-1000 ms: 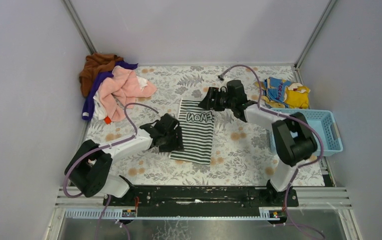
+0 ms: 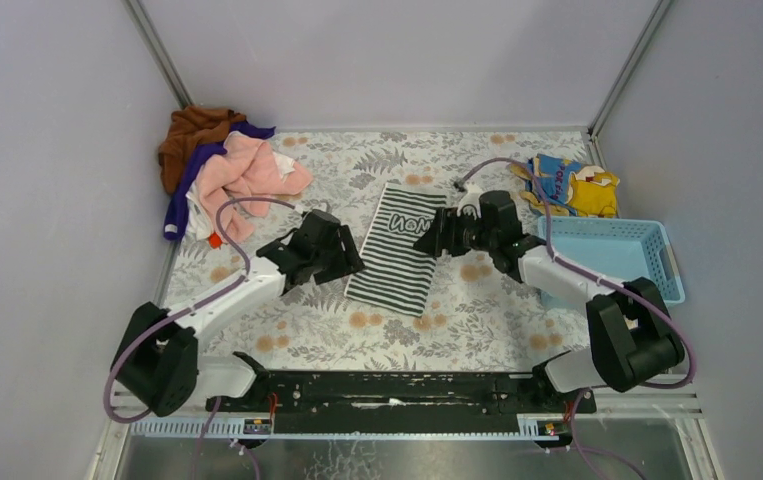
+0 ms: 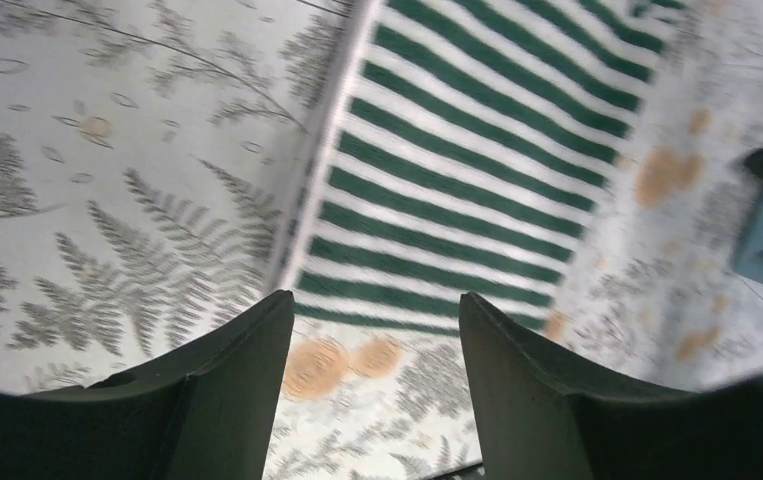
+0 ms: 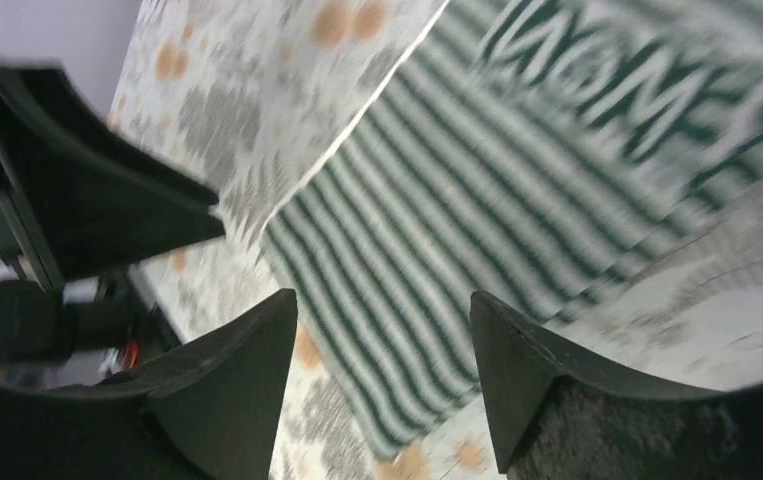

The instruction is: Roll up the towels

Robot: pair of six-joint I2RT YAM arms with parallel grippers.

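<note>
A green-and-white striped towel [image 2: 392, 265] lies flat in a long folded strip mid-table, slightly slanted, with lettering near its far end. Beside its left edge, my left gripper [image 2: 354, 252] hovers; in the left wrist view its fingers [image 3: 227, 370] stand apart with no cloth held between them. My right gripper [image 2: 432, 237] is over the towel's right side. The right wrist view shows that gripper's fingers [image 4: 527, 370] spread, with the striped cloth [image 4: 397, 240] beyond them and nothing gripped. Part of the right edge is hidden under the right gripper in the top view.
Crumpled brown, purple and pink cloths [image 2: 247, 170] are heaped at the back left. A light blue basket [image 2: 612, 240] stands at the right, with rolled or folded blue and yellow towels [image 2: 577, 187] behind it. Table in front of the striped towel is clear.
The towel's far end has shifted right and away, so it now slants. My right gripper has come nearer the front from the far end; the left gripper has drawn slightly back from the near corner.
</note>
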